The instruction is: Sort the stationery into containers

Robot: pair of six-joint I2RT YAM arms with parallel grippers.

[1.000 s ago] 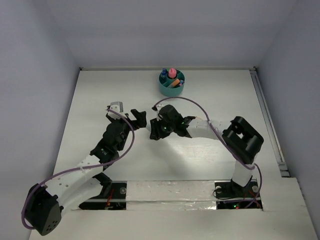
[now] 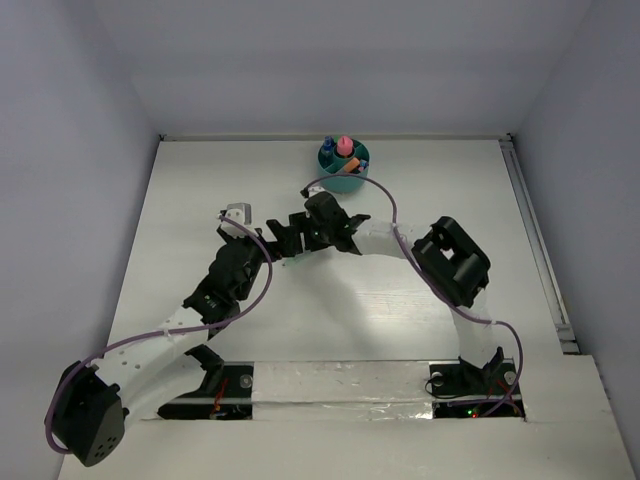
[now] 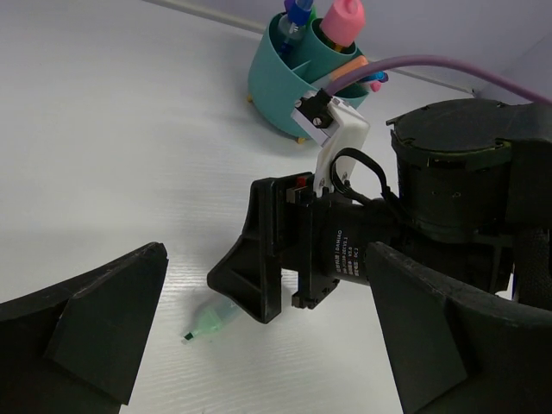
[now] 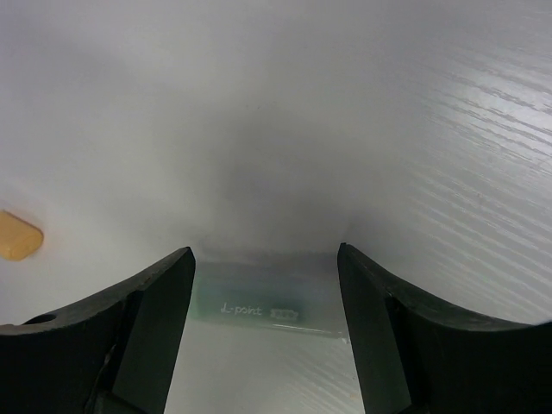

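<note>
A clear marker with a green end (image 3: 207, 321) lies on the white table in the left wrist view, partly hidden behind my right gripper. Its greenish printed barrel (image 4: 267, 297) spans the gap between the right fingers in the right wrist view. That gripper is open and low over the marker, its fingers apart. My left gripper (image 2: 281, 240) stands open just left of it, with no object held. Near the back wall is a teal round holder (image 2: 343, 184) with compartments, containing a pink item (image 2: 344, 146), blue items and an orange one (image 2: 351, 165).
An orange, blunt-ended object (image 4: 19, 237) shows at the left edge of the right wrist view. The two grippers are very close together in the middle of the table. Bare tabletop (image 2: 450, 180) lies to the right of the holder and at the left.
My right gripper has moved slightly left and up in the top view, and its arm has shifted left. The left arm is nearly still. Green of the marker now shows below the grippers.
</note>
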